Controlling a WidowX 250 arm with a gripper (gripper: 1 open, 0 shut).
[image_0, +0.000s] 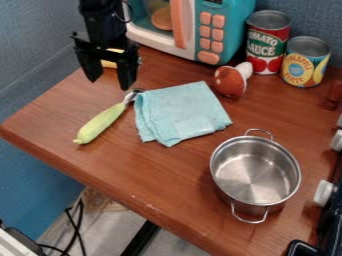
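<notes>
The black gripper (110, 66) hangs over the back left of the wooden table (80, 160), pointing down, its two fingers apart. A yellow object (112, 55) shows partly behind it; whether it lies between the fingers I cannot tell. A yellow-green corn cob (99, 123) lies below and in front of the gripper. A folded teal cloth (183, 112) lies beside the corn, and a steel pot (254, 175) stands at the right front.
A teal toy microwave (201, 25) stands at the back. Two cans, a tomato can (265, 47) and a yellow-labelled can (305, 64), stand right of it, near a red-and-white mushroom (230, 80). Dark equipment (321, 225) lines the right edge.
</notes>
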